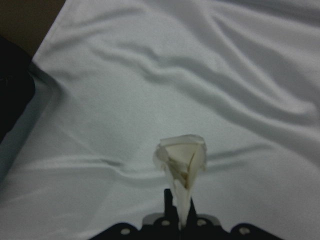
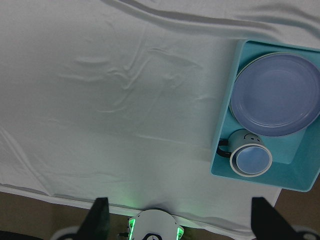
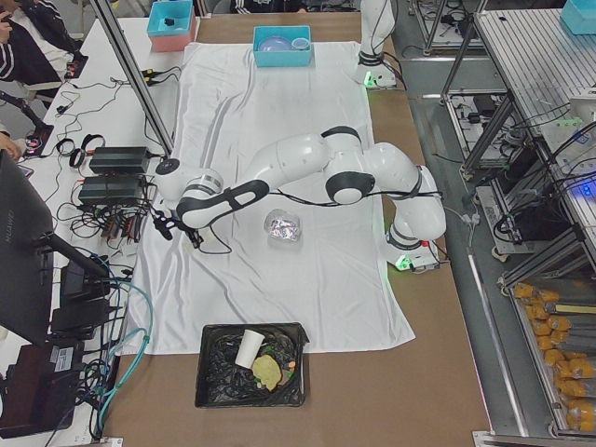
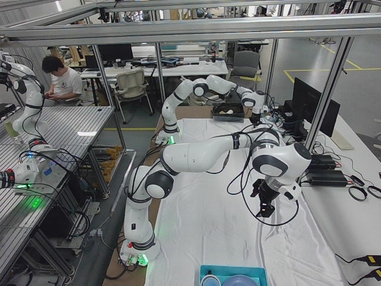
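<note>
My left gripper is shut on a crumpled cream paper piece point(image 1: 181, 155), held above the white cloth point(image 1: 100, 110); in the camera left view it is at the cloth's left side. My right gripper is open with nothing visible between its fingers, above the cloth near the blue bin point(image 2: 217, 150), which holds plates point(image 2: 275, 92) and a mug with a cup inside point(image 2: 251, 160). A clear crinkled item point(image 3: 283, 225) lies mid-cloth.
A black lined tray point(image 3: 214, 363) with a white cup point(image 3: 249, 347) and food-like items stands beyond the cloth's end. Monitor, cables and boxes crowd the side table. Much of the cloth is clear.
</note>
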